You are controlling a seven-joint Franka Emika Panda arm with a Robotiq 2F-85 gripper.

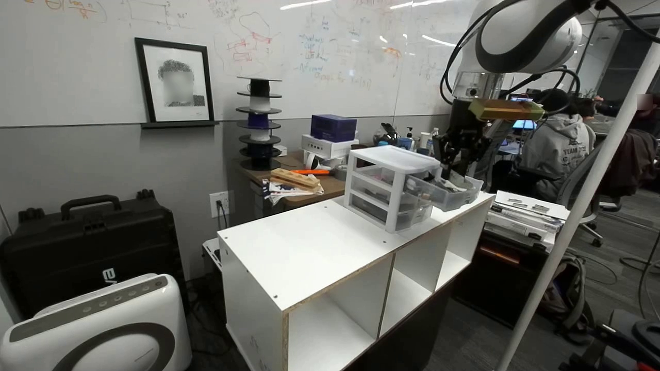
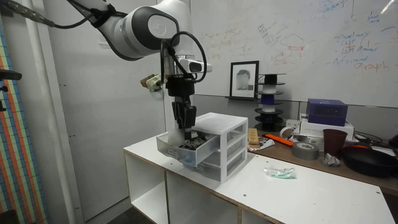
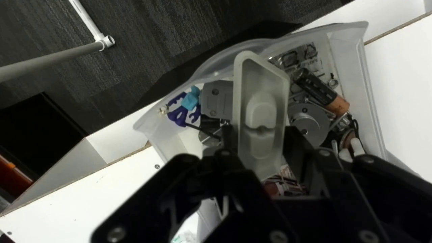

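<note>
A pale grey, hollow plastic piece [image 3: 261, 117] is pinched between the two fingers of my gripper in the wrist view. The piece reaches forward over the open top drawer [image 3: 366, 85], which holds a loose jumble of small parts. In the second exterior view, my gripper [image 2: 185, 138] points straight down at the drawer [image 2: 194, 158], and the pale piece [image 2: 176, 137] shows beside the fingertips. Whether the piece rests on the drawer's contents cannot be told. The drawer belongs to a small white drawer unit [image 2: 224, 125].
Inside the drawer lie a battery [image 3: 322, 91], a grey disc [image 3: 309, 123] and a purple figure [image 3: 178, 115]. A clear plastic packet [image 2: 279, 172] lies on the white shelf top [image 2: 306, 198] past the unit. Much of that top is bare.
</note>
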